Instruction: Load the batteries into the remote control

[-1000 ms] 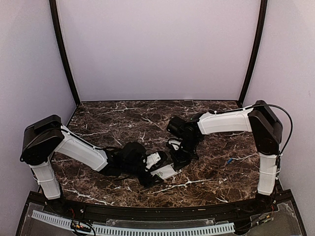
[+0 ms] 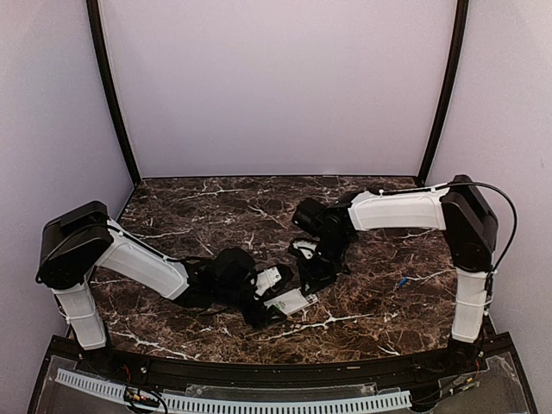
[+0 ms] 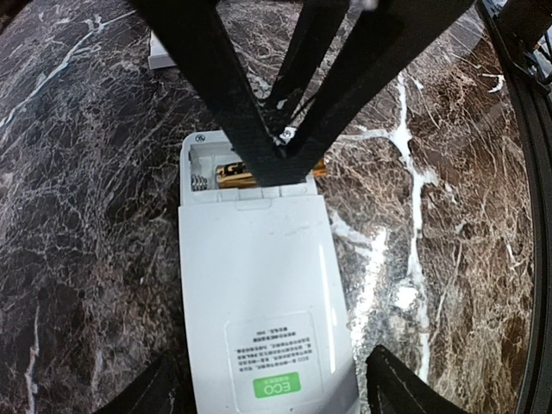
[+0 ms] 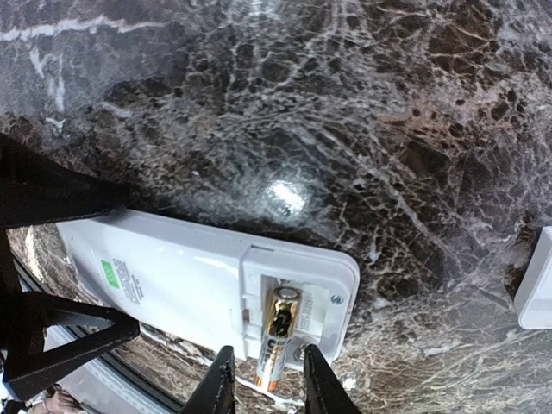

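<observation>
The white remote control [image 3: 259, 259] lies back side up, its battery compartment [image 4: 328, 274] uncovered at one end. My left gripper is closed around the body, one finger [image 4: 86, 200] along each long side. An AA battery [image 4: 280, 323], gold and silver, lies across the compartment at a slant. One end rests inside; the other sticks out over the side wall, as the left wrist view also shows. Above it, my right gripper is open, its fingertips apart on either side of the battery, not gripping it. In the left wrist view its fingers partly hide the compartment.
A small white piece [image 4: 539, 289] lies on the dark marble table beyond the remote's open end. Farther right is a small blue item [image 2: 403, 281]. The far part of the tabletop [image 2: 216, 207] is clear. Both arms meet closely over the remote.
The right gripper has shifted slightly over the compartment. The battery now lies loose, its outer end still beyond the wall. The left gripper and remote stay put.
</observation>
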